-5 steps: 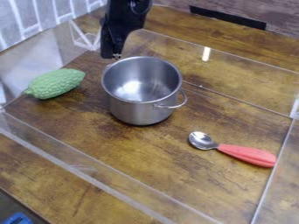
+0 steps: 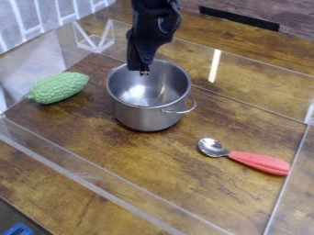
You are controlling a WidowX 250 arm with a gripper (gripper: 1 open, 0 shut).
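Observation:
A dark gripper (image 2: pixel 139 62) points downward over the back-left rim of a steel pot (image 2: pixel 150 110), which stands in the middle of the wooden table. Whether its fingers are open or shut is hard to make out. A green bitter-melon-like vegetable (image 2: pixel 57 86) lies left of the pot. To the pot's right front lies a spoon (image 2: pixel 254 160) with a red handle.
Clear plastic panels border the work area on the wooden table (image 2: pixel 135 174). The front middle and back right of the surface are clear. A small blue object (image 2: pixel 17 229) shows at the bottom left corner.
The gripper has moved rightward from behind the pot's left side to nearer above the pot. The pot, vegetable and spoon have not moved.

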